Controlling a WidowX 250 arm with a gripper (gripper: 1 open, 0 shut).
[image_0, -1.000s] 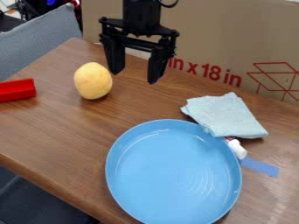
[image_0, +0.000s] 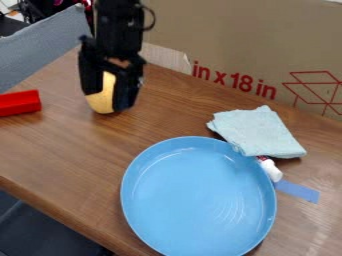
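Note:
My black gripper (image_0: 110, 82) is open and lowered around a yellow round object (image_0: 99, 101) on the left of the wooden table, its fingers partly hiding it. Whether they touch it I cannot tell.
A red block (image_0: 18, 103) lies at the left edge. A blue plate (image_0: 198, 200) fills the lower right, with a light blue cloth (image_0: 257, 129) and a small white item (image_0: 270, 170) beside it. A cardboard box (image_0: 254, 45) stands behind. The table's middle is clear.
My gripper has moved left and down from above the table's middle to the yellow object, which it now partly covers.

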